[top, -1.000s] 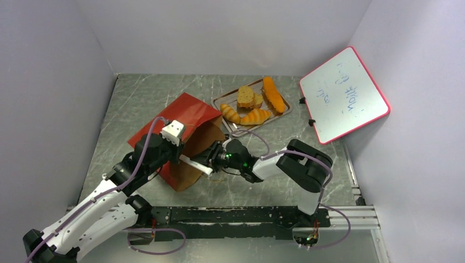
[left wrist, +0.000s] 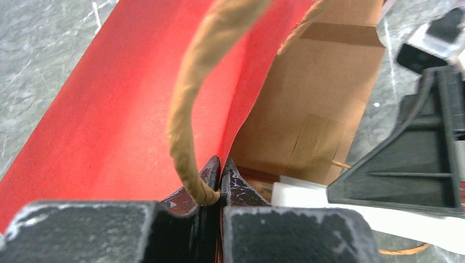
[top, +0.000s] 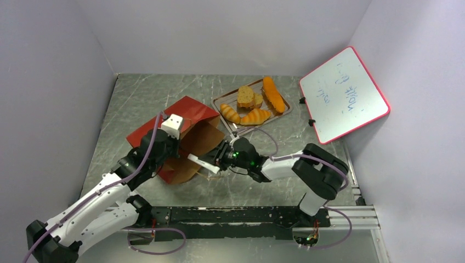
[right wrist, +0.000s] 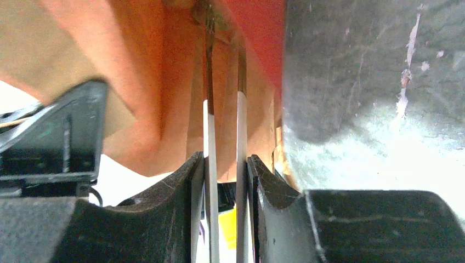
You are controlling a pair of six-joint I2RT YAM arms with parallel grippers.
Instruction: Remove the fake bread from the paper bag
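The red paper bag (top: 193,109) with its brown inside lies on its side, its mouth towards the right. In the left wrist view, my left gripper is shut on the bag's red edge, near a twisted handle (left wrist: 186,131). My right gripper carries long white strips between its black fingers. These strips stand a little apart with nothing visible between them, and their far ends reach along the brown paper at the bag's mouth. In the top view, a baguette (top: 272,94), bread slices (top: 245,97) and two rolls (top: 255,116) lie on a tray. Any bread inside the bag is hidden.
The metal tray (top: 234,129) stands at the back, right of the bag. Against the right wall leans a whiteboard (top: 344,96) with a red frame. Grey tabletop (top: 296,131) is bare between the tray, the board and the right arm.
My right gripper and its white strips have shifted right, away from the left gripper. More of the bag's brown inside shows near the mouth. The left arm has moved only slightly.
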